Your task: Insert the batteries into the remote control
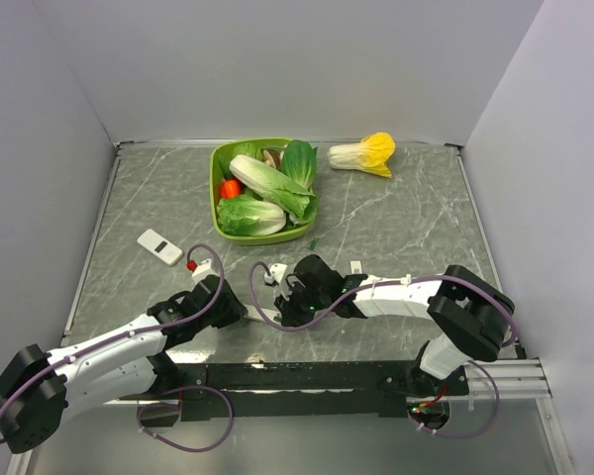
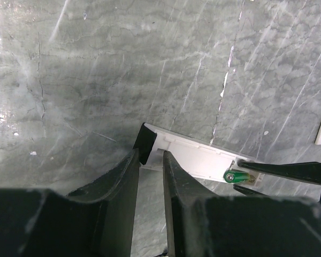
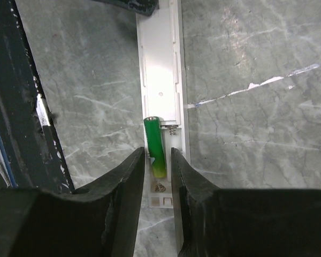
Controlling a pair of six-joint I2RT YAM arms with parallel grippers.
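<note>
The white remote control (image 3: 160, 69) lies back up, its battery bay bare. My left gripper is shut on its dark-ended end. The green battery (image 3: 155, 147) sits skewed and only partly in the bay: its upper end rests over the bay's left edge near the ledge, while its lower end points toward a contact. A spring (image 3: 173, 130) shows to the right of that upper end. My right gripper stands open, with fingers on both sides of the battery and a gap on its right. In the top view both grippers hide most of the remote.
A green basket (image 1: 216, 193) of vegetables stands at the back, with a yellow-and-white vegetable (image 1: 361, 155) to its right. A white handset (image 1: 159, 247) lies at left. A small white piece (image 1: 355, 267) and a small green item (image 1: 313, 243) lie on the open table.
</note>
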